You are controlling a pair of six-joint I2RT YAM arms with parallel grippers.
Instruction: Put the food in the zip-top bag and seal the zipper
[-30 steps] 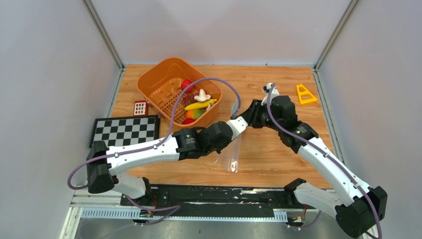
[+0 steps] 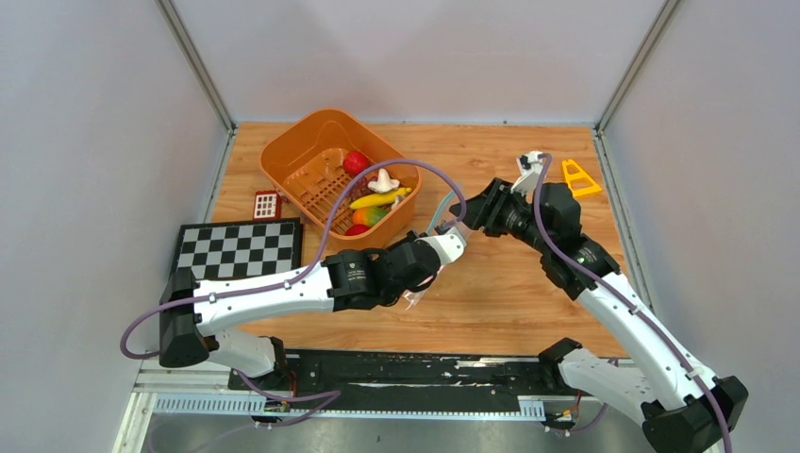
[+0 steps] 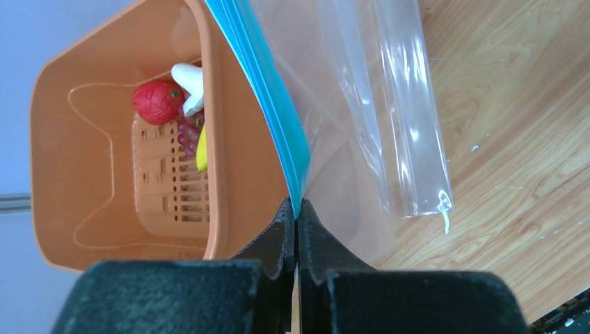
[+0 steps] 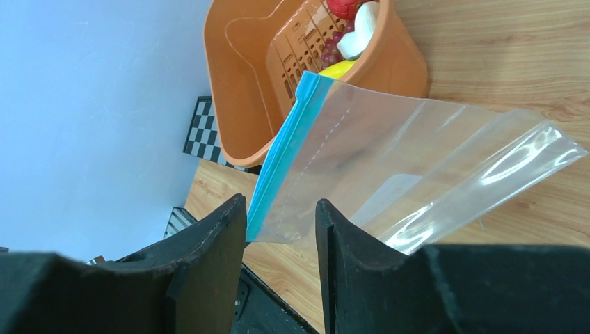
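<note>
A clear zip top bag (image 3: 348, 132) with a blue zipper strip (image 3: 278, 125) hangs from my left gripper, whose tips are shut on the strip's end. In the right wrist view the bag (image 4: 403, 160) stretches flat and looks empty, its zipper strip (image 4: 289, 153) running down behind the right fingers. My right gripper is open, and the bag lies beyond its fingertips. The food sits in the orange basket: a red item (image 2: 356, 163), a white mushroom-like piece (image 2: 383, 181), a yellow banana-like piece (image 2: 380, 199) and an orange-green fruit (image 2: 368, 215).
The orange basket (image 2: 283, 159) stands left of the bag, close to both grippers. A checkered board (image 2: 236, 250) and a small red-and-white block (image 2: 267, 205) lie farther left. A yellow triangular piece (image 2: 580, 177) is at the back right. Bare table (image 2: 509, 311) shows front right.
The right gripper has drawn back slightly to the right, away from the left one. The left arm shifted a little, and the bag's lower end swung leftward under it.
</note>
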